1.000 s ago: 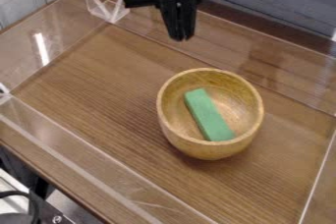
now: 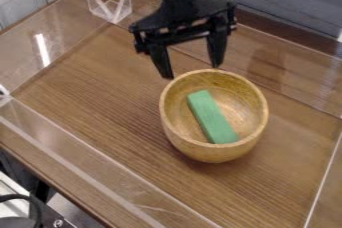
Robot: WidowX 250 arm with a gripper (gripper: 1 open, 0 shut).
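Note:
My black gripper [image 2: 190, 52] hangs over the upper middle of the camera view, above and behind a tan round bowl [image 2: 179, 122], its fingers apart with nothing seen between them. A green rectangular block [image 2: 211, 116] lies inside the bowl, on its floor.
The wooden table [image 2: 80, 102] is mostly clear to the left and at the front. A clear plastic piece [image 2: 112, 4] stands at the back left. Another translucent piece sits at the left edge, and a dark cable at the bottom left corner.
My gripper has come down and forward toward the bowl, its fingers now nearer the bowl's back rim. The bowl and block are unchanged.

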